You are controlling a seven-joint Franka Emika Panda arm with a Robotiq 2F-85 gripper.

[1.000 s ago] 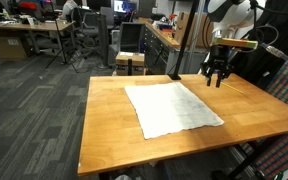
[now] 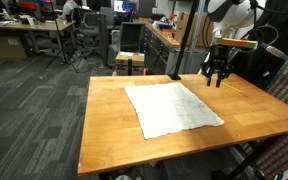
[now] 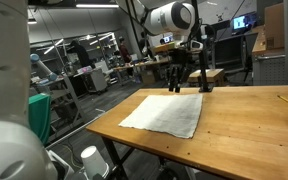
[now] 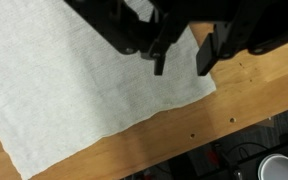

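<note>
A white cloth (image 2: 171, 110) lies spread nearly flat on the wooden table (image 2: 104, 132), its edges slightly uneven. Over the far right part of the table, in exterior view 1, hangs my gripper (image 2: 214, 81), pointing down. From the other side, exterior view 2 has the gripper (image 3: 176, 85) above the cloth's (image 3: 164, 114) far edge. In the wrist view the gripper is open, its two dark fingers apart and nothing held between them. One corner of the cloth (image 4: 74, 95) reaches just below the fingertips; its exact distance from them cannot be judged.
A thin yellow strip (image 2: 233, 88) lies on the table at the right. Past the table edge, a round white object (image 4: 279, 168) shows at the wrist view's lower right corner. Bare wood (image 3: 249, 135) surrounds the cloth, clear of other objects except the yellow strip and a black pole at the far edge.
</note>
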